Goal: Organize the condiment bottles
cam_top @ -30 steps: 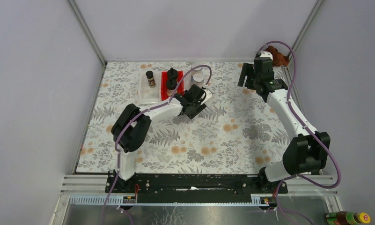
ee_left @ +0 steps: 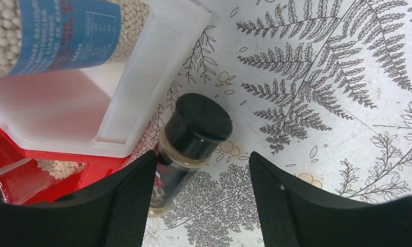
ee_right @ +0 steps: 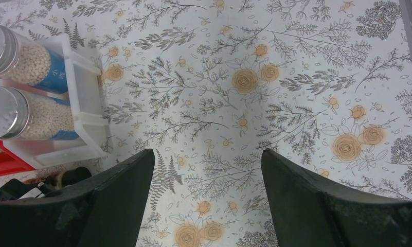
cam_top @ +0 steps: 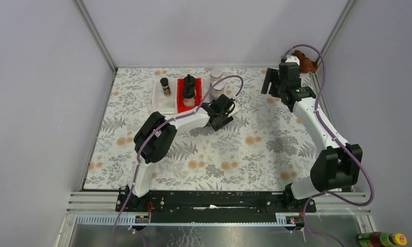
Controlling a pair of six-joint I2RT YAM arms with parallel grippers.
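Observation:
In the left wrist view a black-capped condiment bottle [ee_left: 196, 123] lies or stands tilted outside the bins, between the open fingers of my left gripper. The top view shows that gripper [cam_top: 221, 118] just below the containers. A small bottle [cam_top: 165, 87] stands in the white bin [cam_top: 157, 105]; black-lidded jars [cam_top: 189, 95] are in the red bin [cam_top: 195, 107]. Two silver-lidded jars [ee_right: 41, 116] sit in the right white bin [ee_right: 90, 103]. My right gripper [cam_top: 273, 80] is open at the back right, nothing between its fingers.
A brown object [cam_top: 305, 64] sits in the back right corner behind the right arm. The table [cam_top: 245, 154] is clear in the front and middle. Walls enclose the sides and back.
My left gripper has moved a little to the right along the front of the containers. The right arm has stayed still.

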